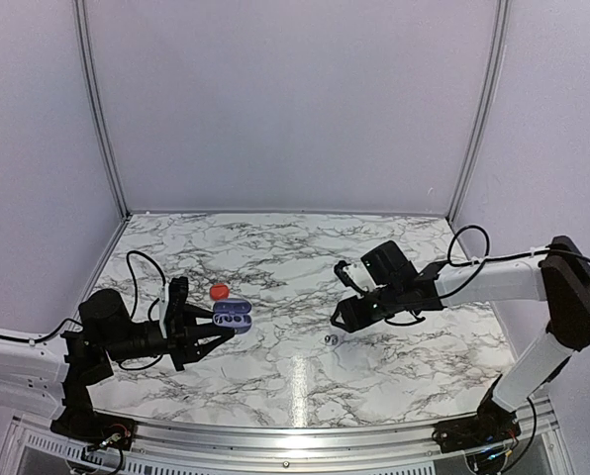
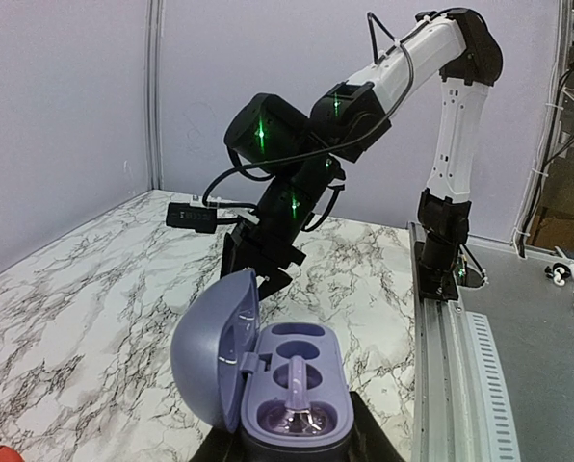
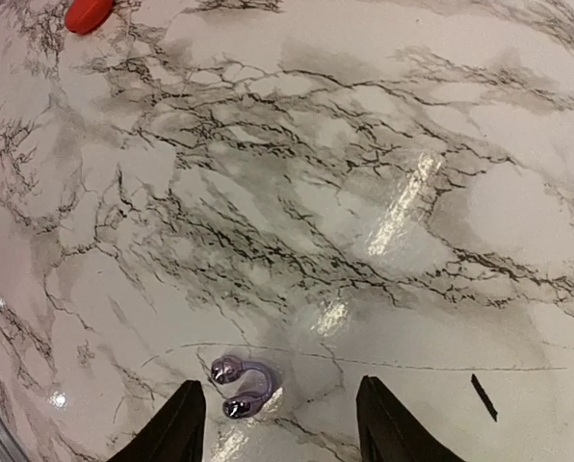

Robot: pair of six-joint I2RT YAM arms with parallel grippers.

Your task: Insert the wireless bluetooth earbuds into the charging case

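In the left wrist view a purple charging case [image 2: 297, 361] stands with its rounded lid tipped up to the left. My left gripper [image 1: 219, 333] is shut on its lower body, and its fingertips are largely hidden there. One purple earbud [image 2: 298, 390] sits in the case's near recess; the far recess looks empty. On the marble table lies the other earbud [image 3: 246, 387], a small C-shaped clip with two shiny ends, also visible as a small dot pair from the top. Above it my right gripper is open, its fingers apart and empty, with the earbud nearer the left finger.
A red round object [image 1: 219, 292] lies on the table behind the case. Marble table [image 1: 295, 247] is otherwise clear between the arms and toward the back wall. A metal rail [image 1: 285, 435] runs along the front edge.
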